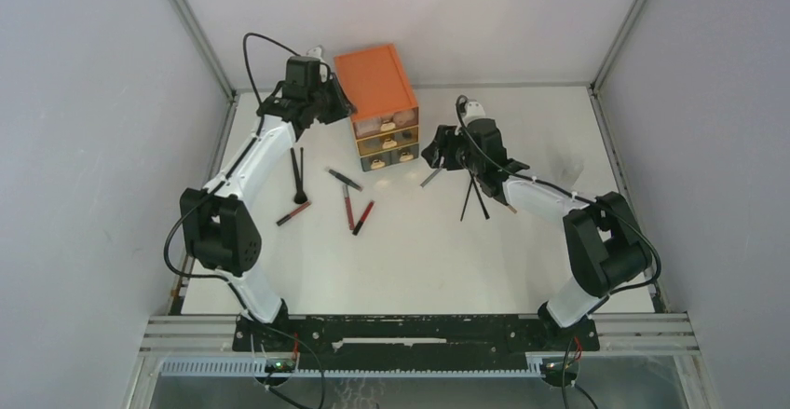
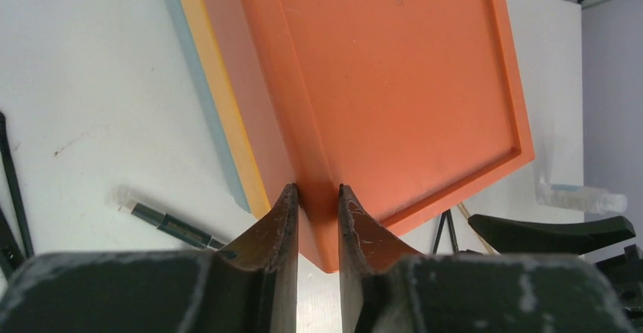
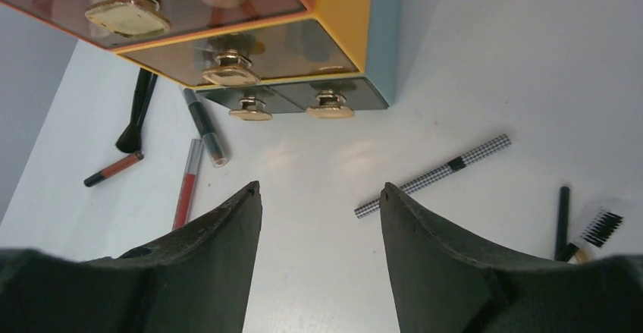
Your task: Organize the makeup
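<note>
An orange-topped organizer (image 1: 373, 74) stands at the back, its drawers with gold knobs (image 3: 231, 67) facing forward. My left gripper is shut on the organizer's orange left rim. My right gripper is part open beside the organizer's right front, nothing between its fingers. Makeup lies loose on the table: black brushes (image 1: 298, 181), a red tube (image 1: 363, 218), a dark tube (image 1: 345, 179), a red-and-black pencil (image 1: 293, 213) and a checkered stick (image 3: 470, 158).
Several slim dark sticks (image 1: 480, 199) and a clear cylinder (image 2: 576, 198) lie at the right. The table's front middle (image 1: 410, 269) is clear. Grey walls border both sides.
</note>
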